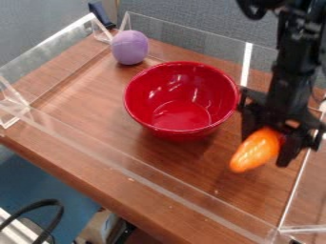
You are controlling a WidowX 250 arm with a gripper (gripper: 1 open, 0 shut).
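Observation:
The black gripper (277, 135) is at the right, low over the wooden table, shut on an orange carrot-like object (254, 151) that points down toward the front left. A red bowl (180, 103) sits empty in the middle, left of the gripper. A purple ball-shaped object (129, 48) rests at the back left.
Clear acrylic walls edge the wooden table (128, 172). The table is otherwise bare in the front and left. Beyond the front left edge are a blue floor and a black cable (38, 210).

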